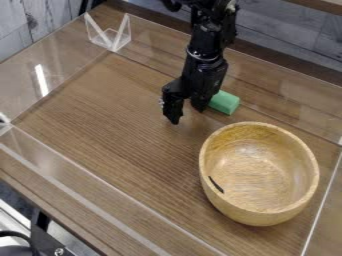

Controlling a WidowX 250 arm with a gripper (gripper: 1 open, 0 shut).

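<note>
My black gripper (189, 100) hangs from the top centre over the wooden table, low near its surface, its fingers apart. A green block (225, 103) lies just to its right, partly hidden behind the gripper. Whether they touch, I cannot tell.
A large tan bowl (290, 170) stands at the lower right. A clear bent object (110, 30) is at the top left. The left and middle front of the table (107, 170) are clear.
</note>
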